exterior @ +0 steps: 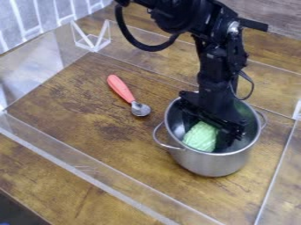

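Note:
The black robot arm comes down from the top centre, and its gripper (216,119) is inside a steel pot (214,160) at the right. A pale green object (199,138) lies in the pot at the gripper's fingers. Whether the fingers are shut on it cannot be told, as the dark gripper hides much of the inside.
A red-handled utensil (125,92) lies on the wooden table (83,141) to the left of the pot. A clear plastic bracket (91,37) stands at the back left near a clear plastic edge. The table's left and front are clear.

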